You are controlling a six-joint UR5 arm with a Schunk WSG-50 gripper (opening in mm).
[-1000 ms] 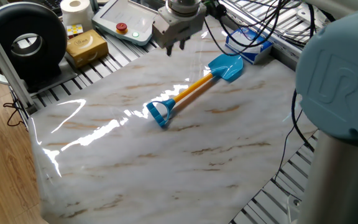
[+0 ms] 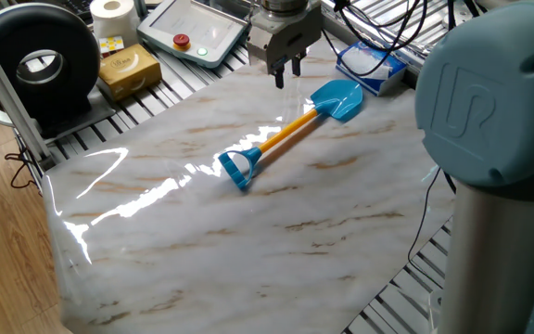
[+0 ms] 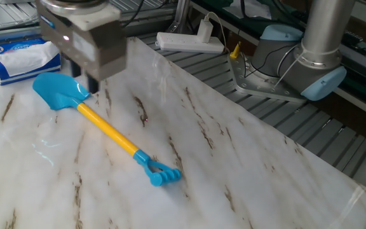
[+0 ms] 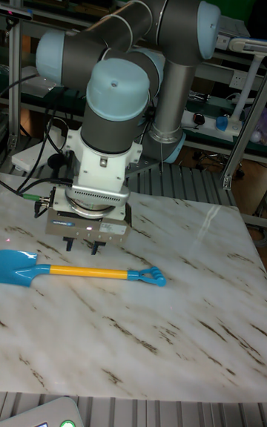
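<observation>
A toy shovel with a blue blade (image 2: 338,99), a yellow shaft (image 2: 287,130) and a blue handle (image 2: 238,169) lies flat on the marble-patterned table (image 2: 211,250). My gripper (image 2: 288,72) points down above the table, beside the blade end. Its two dark fingers stand apart with nothing between them, clear of the shovel. In exterior view 3, the open gripper (image 4: 82,248) hangs behind the yellow shaft (image 4: 88,272). From exterior view 2, its fingertips (image 3: 93,86) appear close to the blade (image 3: 57,91), though the exact height is hard to judge.
A blue tissue pack (image 2: 372,67) lies just behind the blade. A teach pendant (image 2: 193,30), a small yellow box (image 2: 130,72) and a large black ring (image 2: 35,65) line the far left side. The table's front half is bare.
Over the last second my gripper has shifted right toward the shovel's blade and turned somewhat. The shovel has stayed where it was.
</observation>
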